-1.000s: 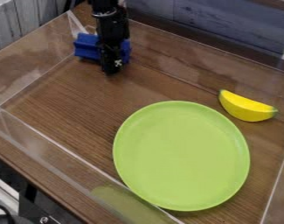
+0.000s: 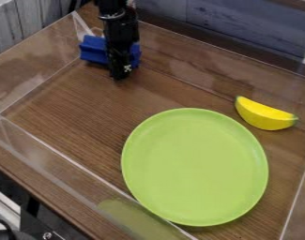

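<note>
My black gripper (image 2: 121,67) reaches down from the top at the back left, in front of a blue object (image 2: 95,52) near the back left corner of the wooden table. Its fingertips are low and appear shut; whether anything is between them is hard to see. A yellow banana (image 2: 265,114) lies at the right. A large green plate (image 2: 193,169) fills the front right.
The wooden table (image 2: 67,117) is otherwise clear in the middle and left. Transparent edging runs along its left and front. A blue-grey plank wall (image 2: 242,33) stands behind it.
</note>
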